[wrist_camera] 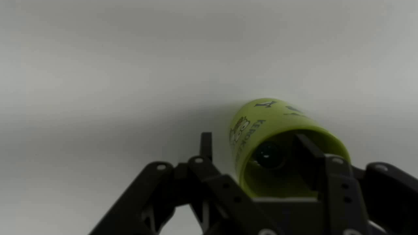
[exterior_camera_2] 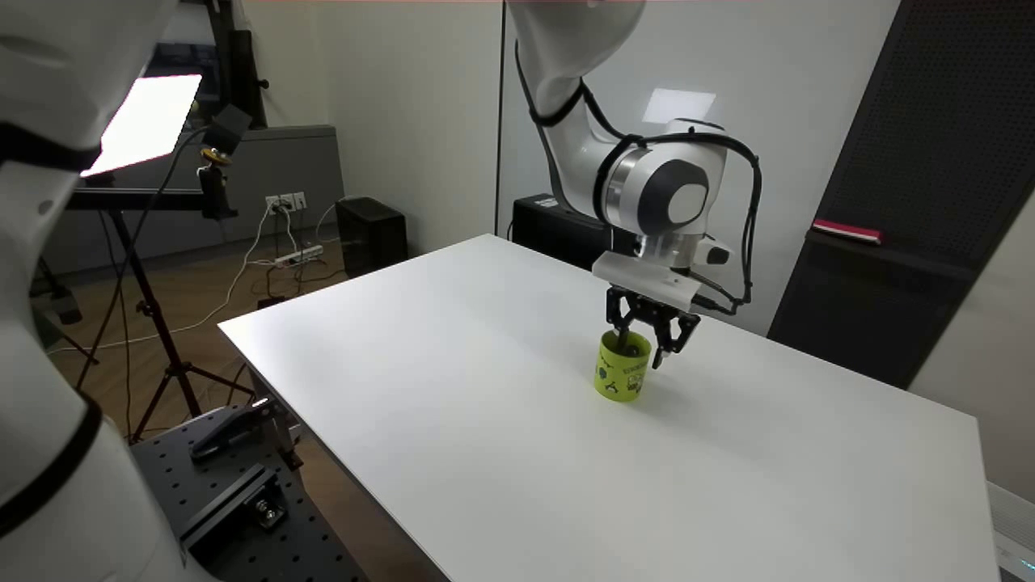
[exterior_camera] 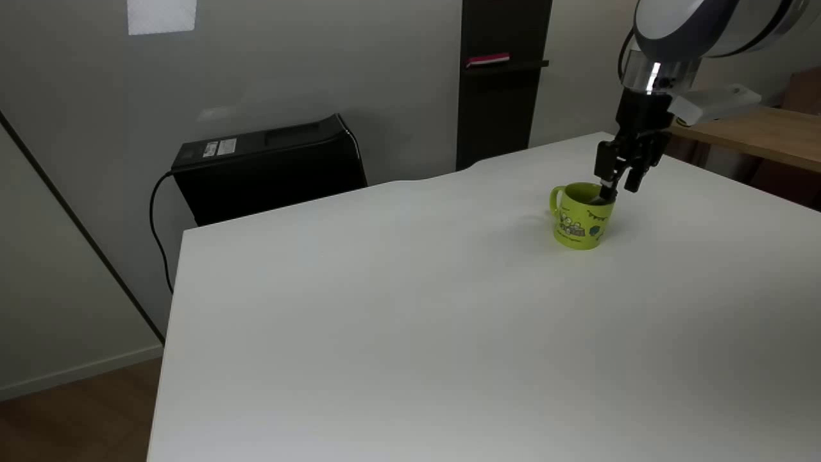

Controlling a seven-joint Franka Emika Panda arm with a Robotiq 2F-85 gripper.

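Note:
A lime-green mug [exterior_camera: 582, 223] with printed figures stands upright on the white table, its handle to the left in exterior view 1. My gripper [exterior_camera_2: 640, 351] is over it, fingers spread apart. In the wrist view one of the black fingers [wrist_camera: 307, 156] reaches into the mug's mouth, while the other finger [wrist_camera: 206, 147] is outside, left of the wall. No grip on the wall shows. A shiny dark round thing [wrist_camera: 268, 155] lies inside the mug; what it is I cannot tell.
Wide bare stretches of the white table [exterior_camera: 369, 323] lie around the mug. Beyond the table's back edge stands a black box-shaped device [exterior_camera: 269, 165]. The lower part of my own white arm [exterior_camera_2: 58, 388] fills the left side of exterior view 2.

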